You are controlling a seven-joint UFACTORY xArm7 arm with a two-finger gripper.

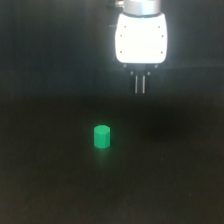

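A small green cylinder [102, 137] stands upright on the dark surface, left of the picture's middle. Higher up and to its right hangs my gripper [140, 92], below the white hand [141, 39] of the arm. Two thin fingers point down, side by side with a narrow dark gap between them. Nothing shows between the fingers, and they are well apart from the cylinder. How far the fingers stand open is hard to judge at this size.
The dark tabletop [165, 185] around the cylinder is bare, with free room on all sides. No other objects or obstacles show. A dark wall [45, 50] fills the background.
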